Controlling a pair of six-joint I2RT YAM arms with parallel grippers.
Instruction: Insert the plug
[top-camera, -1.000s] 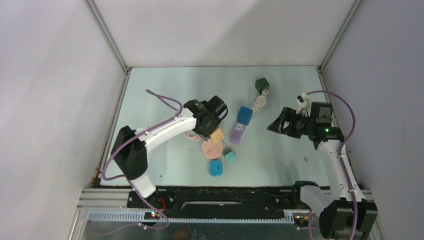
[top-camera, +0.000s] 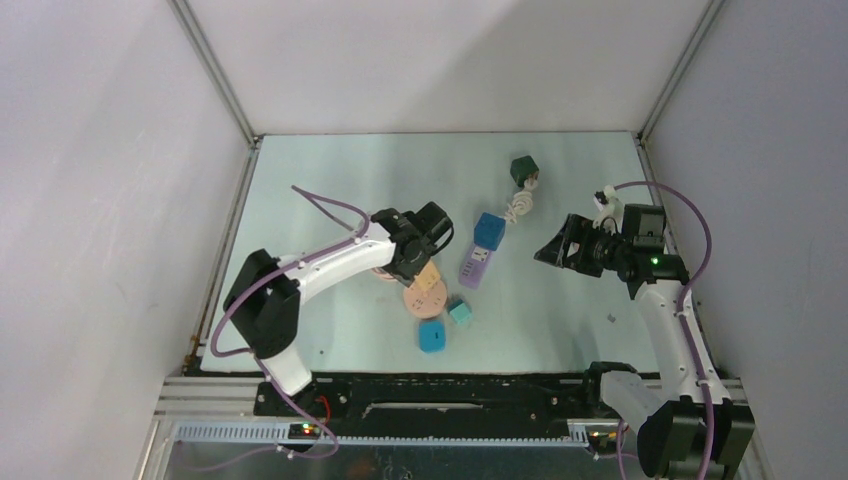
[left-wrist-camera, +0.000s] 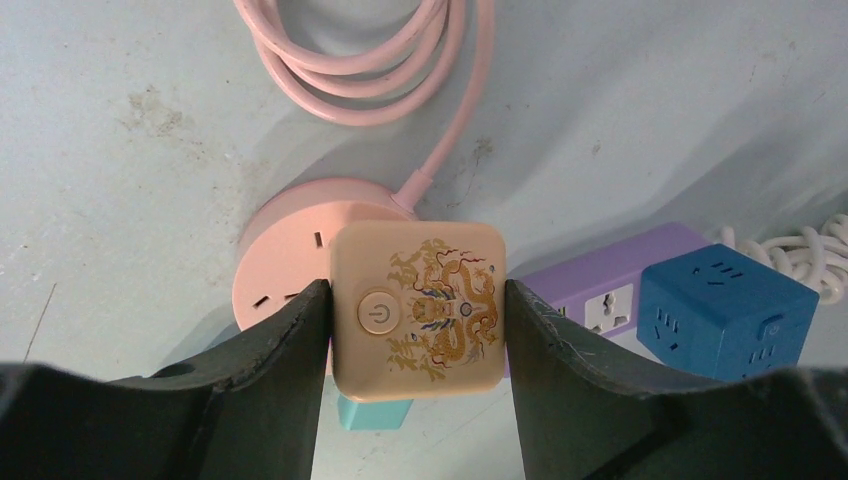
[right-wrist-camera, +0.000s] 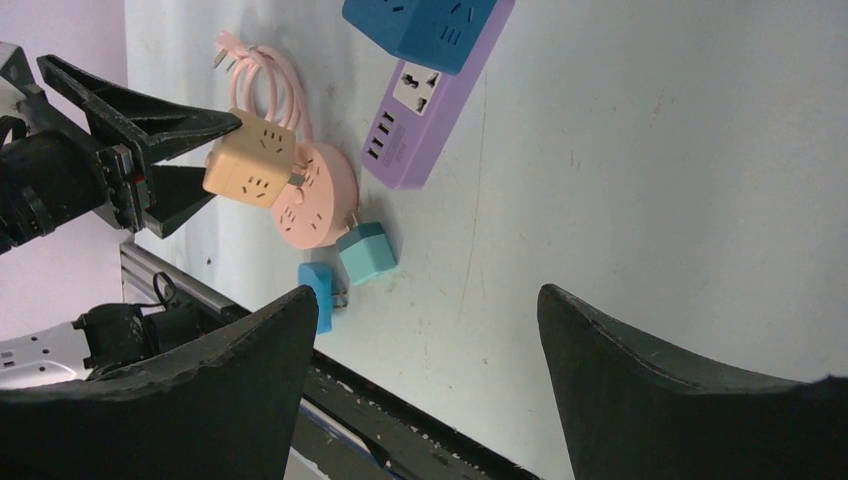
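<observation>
A beige cube plug with a dragon print (left-wrist-camera: 418, 310) is gripped by my left gripper (top-camera: 418, 270), held over the pink round socket (top-camera: 425, 301), whose cord coils behind it. In the right wrist view the cube (right-wrist-camera: 248, 160) has metal prongs pointing toward that socket's face; whether they touch cannot be told. My right gripper (top-camera: 545, 250) stands apart at the right, its fingers spread with nothing between them.
A purple power strip (top-camera: 474, 267) with a blue cube (top-camera: 489, 231) lies to the right of the socket. A teal cube (top-camera: 460, 312) and a blue plug (top-camera: 432, 337) lie nearer. A green cube (top-camera: 524, 170) sits at the back.
My left gripper has shifted slightly toward the front left with the beige cube, over the pink socket. The right arm looks unmoved.
</observation>
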